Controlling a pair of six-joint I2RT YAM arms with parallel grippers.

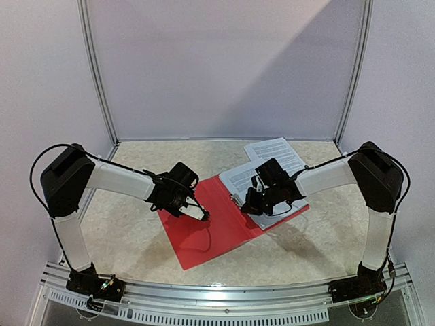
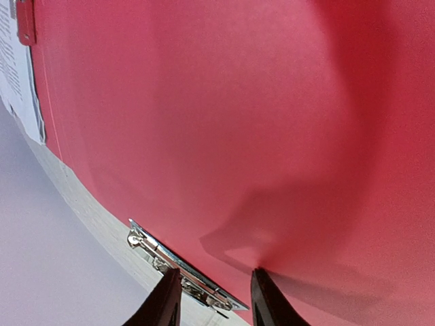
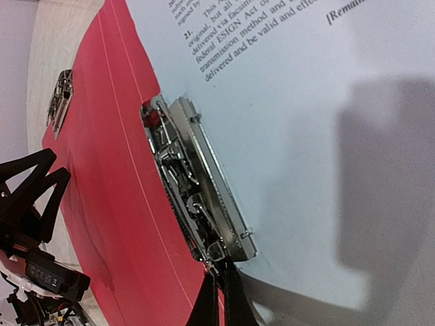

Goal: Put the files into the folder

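Observation:
The red folder point(image 1: 198, 239) lies spread on the table, its right side bearing white printed sheets point(image 1: 238, 178). Along the sheets' left edge is a metal clip point(image 3: 197, 180) near the fold. My right gripper is shut, its fingertips against the near end of this clip; whether anything thin is between them is hard to see. A second metal clip point(image 2: 187, 272) sits at the folder's far edge on the left half. Over that half, my left gripper is open and empty, low above the red surface.
Another printed sheet point(image 1: 277, 151) sticks out beyond the folder's back right edge. Bare table point(image 1: 122, 234) lies left of the folder and in front of it. Upright grey walls point(image 1: 224, 81) enclose the back and sides.

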